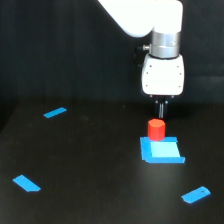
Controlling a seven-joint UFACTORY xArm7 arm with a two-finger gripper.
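Observation:
A red block (156, 130) with a rounded or many-sided outline stands at the back of a pale square pad (164, 151) edged with blue tape. My gripper (162, 115) points down from the white arm, its dark fingers close together and shut. In the picture, the fingertips end at the block's top edge, slightly right of its middle. No object shows between them. Whether they touch the block or stand behind it cannot be told from this view.
Blue tape strips lie on the dark table: one at the back left (55, 112), one at the front left (26, 183), one at the front right (196, 195). The table's middle and left are clear.

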